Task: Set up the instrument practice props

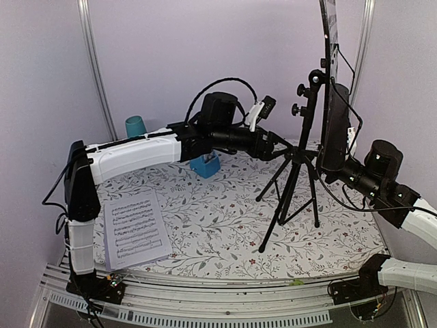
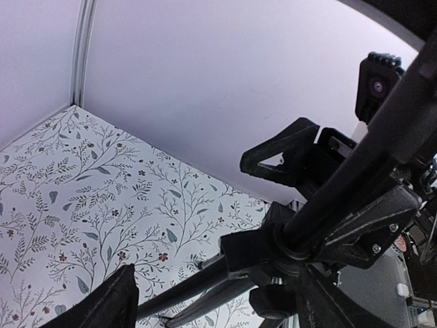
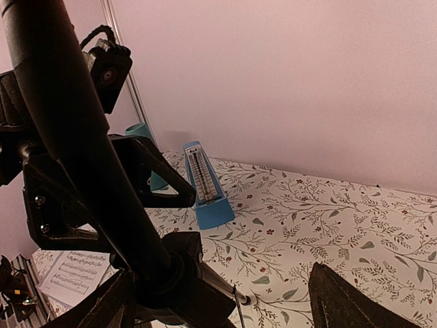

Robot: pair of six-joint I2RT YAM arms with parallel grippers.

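Observation:
A black tripod music stand (image 1: 292,171) stands upright on the right of the table, its legs spread and its desk (image 1: 332,41) seen nearly edge-on. From the left, my left gripper (image 1: 283,146) reaches the stand's leg collar. In the left wrist view its open fingers (image 2: 113,301) lie on both sides of the lower collar and legs. My right gripper comes from the other side, partly hidden behind the stand in the top view; its fingers (image 3: 338,301) are apart, with the collar (image 3: 184,280) between them. No grip on the stand shows.
Sheet music (image 1: 136,229) lies at the front left. A blue metronome (image 1: 205,165) stands behind the left arm, and a teal cup (image 1: 135,126) at the back left. A black cable (image 1: 351,109) loops near the right arm. The middle front of the table is clear.

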